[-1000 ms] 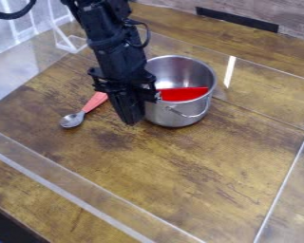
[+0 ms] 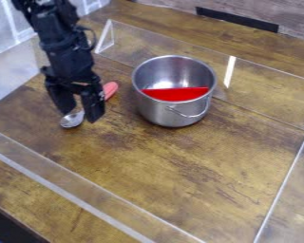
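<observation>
My black gripper (image 2: 76, 106) stands open above a metal spoon (image 2: 71, 120) with a red handle (image 2: 109, 91), left of a steel pot (image 2: 174, 106). The gripper hides part of the spoon, and I see nothing held between the fingers. A red object (image 2: 175, 94) shows inside the pot.
The wooden table (image 2: 180, 180) is clear in front and to the right. Transparent panel edges run along the left and right sides. A dark strip lies at the back right.
My gripper has moved left, away from the pot to over the spoon. The pot and spoon appear unmoved.
</observation>
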